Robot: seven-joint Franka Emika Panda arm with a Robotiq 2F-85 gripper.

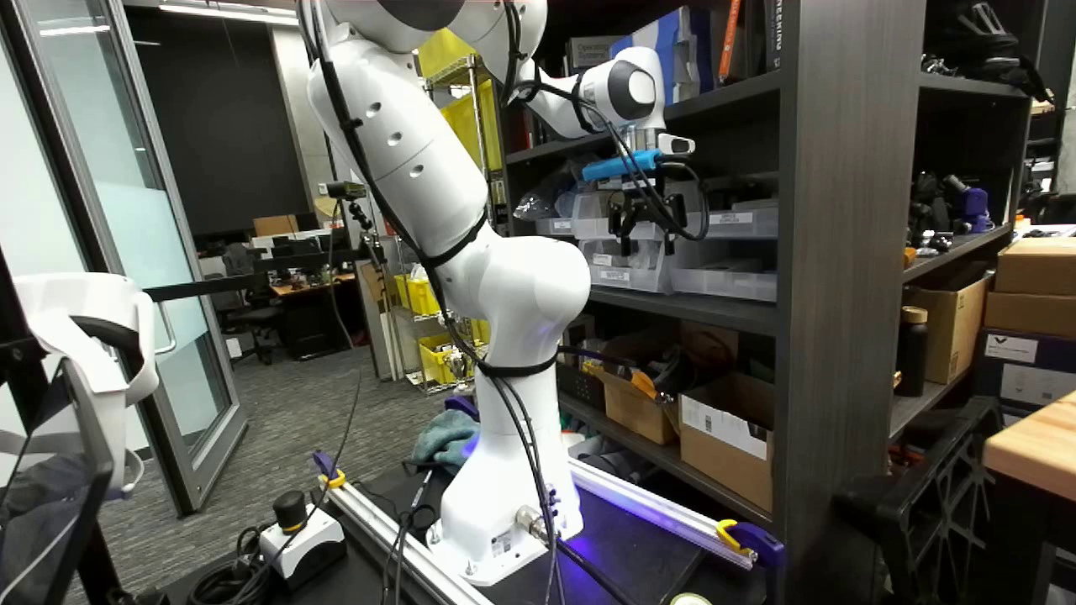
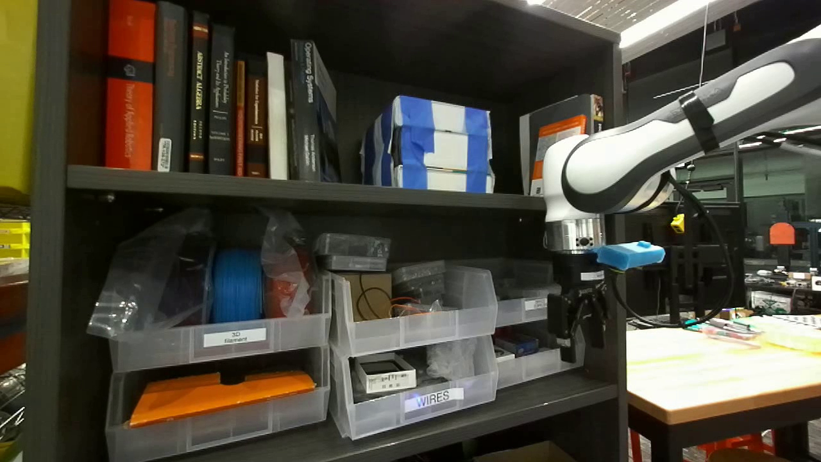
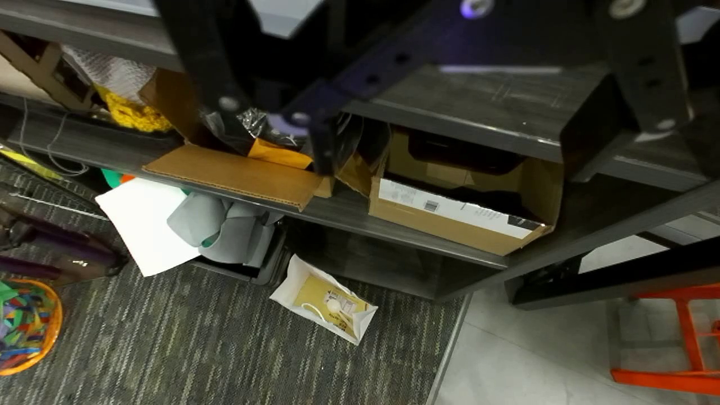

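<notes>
My gripper (image 1: 647,245) points downward in front of the shelf unit, its black fingers spread open with nothing between them. From the second exterior view, the gripper (image 2: 578,346) hangs near the shelf's right end, in front of the small right-hand bins. In the wrist view a finger (image 3: 325,145) reaches down at the centre, and the other stands far to the right. Between and below them appear the lower shelf and a cardboard box (image 3: 445,223), well away from the fingertips. Clear bins stand on the middle shelf, among them the WIRES bin (image 2: 431,399) and the 3D filament bin (image 2: 235,337).
An orange item (image 2: 219,396) lies in the lower left bin. Books (image 2: 223,100) and a blue-and-white box (image 2: 442,142) occupy the upper shelf. A wooden table (image 2: 716,373) stands at the right. On the floor lies a white packet (image 3: 324,300), right beside a dark bin of grey items at the foot of the shelf unit.
</notes>
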